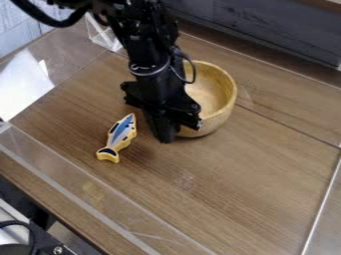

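Observation:
The black arm comes down from the top of the view to my gripper, which is low at the near left side of a wooden bowl, partly in front of it. The gripper looks shut, with nothing visible between its fingers, though the dark tips are hard to make out. A blue and yellow fish-shaped toy lies on the table just left of the gripper, apart from it.
The wooden table is clear to the right and front. A white sheet is at the far left, and a dark wall runs along the back.

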